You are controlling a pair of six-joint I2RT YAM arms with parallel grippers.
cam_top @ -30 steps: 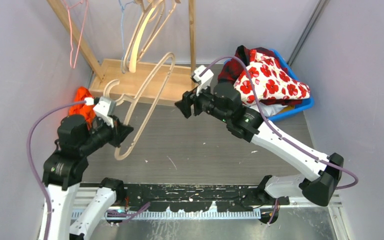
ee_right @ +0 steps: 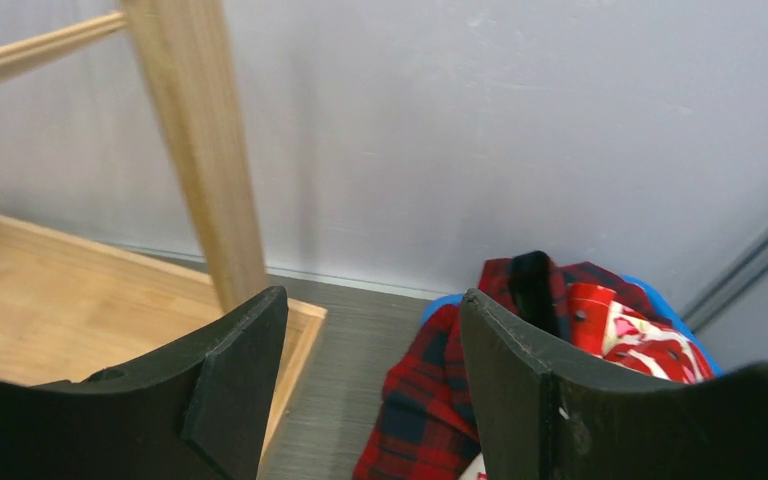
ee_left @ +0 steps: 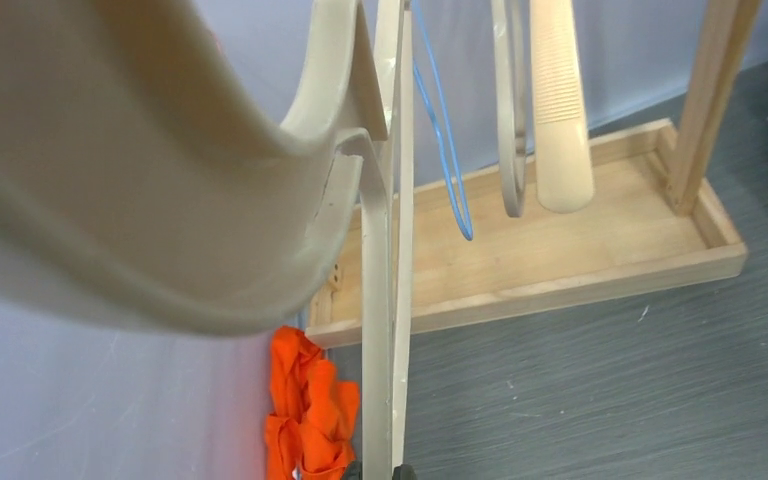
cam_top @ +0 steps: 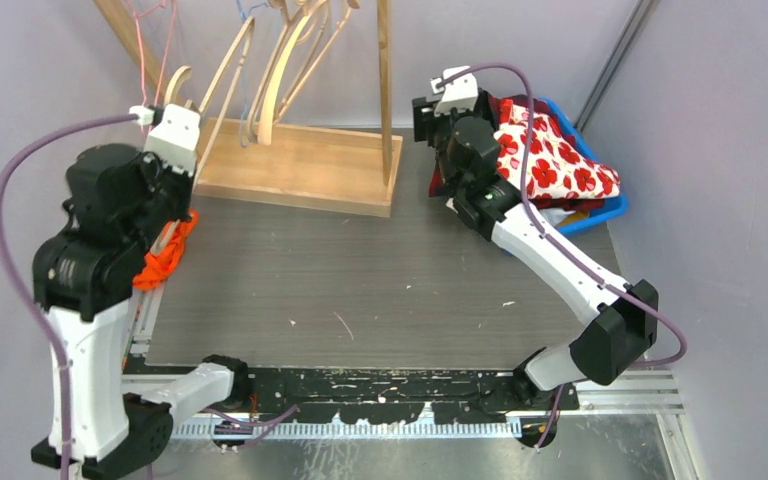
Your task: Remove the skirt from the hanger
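Note:
My left gripper (cam_top: 175, 175) is shut on a pale wooden hanger (ee_left: 377, 300), held up at the left end of the rack, its curved hook large in the left wrist view; no skirt shows on it. My right gripper stands open at the back right, over a blue basket (cam_top: 610, 205) piled with clothes: red plaid cloth (ee_right: 415, 400) and a white cloth with red flowers (cam_top: 560, 170).
A wooden rack (cam_top: 280, 195) at the back holds other hangers (ee_left: 560, 120), pink and blue among wooden ones. Orange cloth (ee_left: 315, 400) lies at the left wall. The front middle of the floor is clear.
My left gripper has carried the hanger from the middle to the rack's left end. The right gripper has moved back and right toward the basket.

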